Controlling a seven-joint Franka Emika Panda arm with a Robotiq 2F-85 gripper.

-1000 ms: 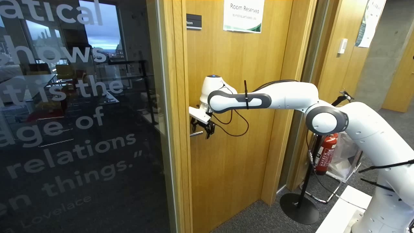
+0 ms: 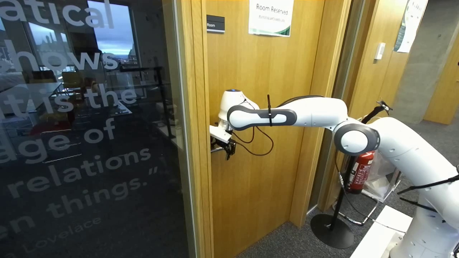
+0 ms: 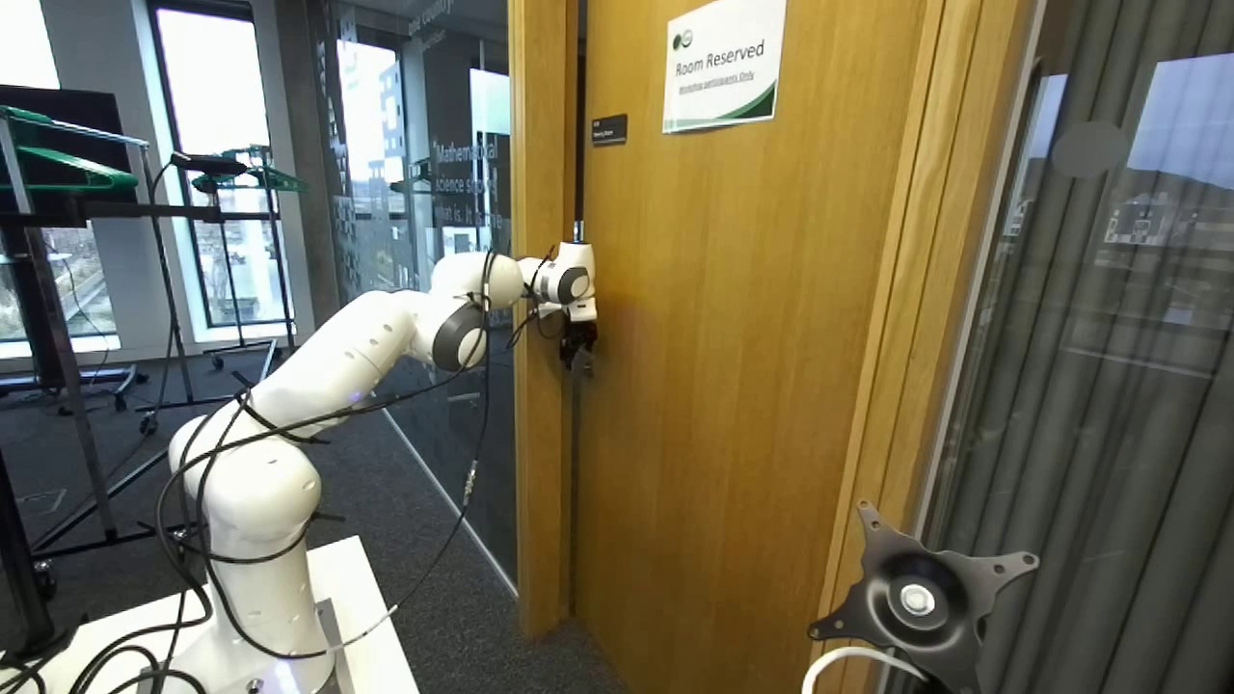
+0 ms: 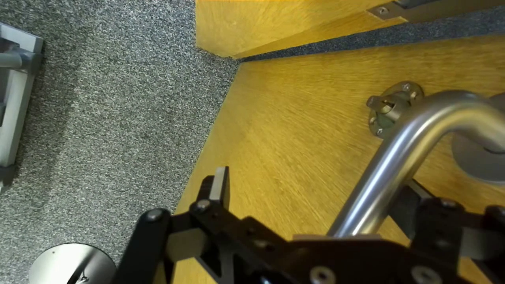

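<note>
The silver lever handle (image 4: 393,165) on the wooden door (image 4: 270,137) runs between the spread fingers of my gripper. One finger (image 4: 220,187) stands well left of the bar; the other (image 4: 408,210) is close to its right side, and contact cannot be told. In exterior view 1 the gripper (image 2: 222,148) is low over the handle (image 2: 216,149), near the door's left edge. Exterior view 2 has the gripper (image 3: 577,345) against the door's edge, with the handle hidden. A narrow gap shows between door and frame (image 4: 265,28), so the door is ajar.
A lock fitting (image 4: 393,109) sits beside the handle. Glass wall (image 2: 99,180) borders the door frame on the left. Right of the door stand a post on a round black base (image 2: 332,230) and a red extinguisher (image 2: 360,172). Carpet before the door is clear.
The arm and gripper have come down and slightly left, bringing the fingers lower around the handle. The door's sign and nameplate appear shifted very slightly right.
</note>
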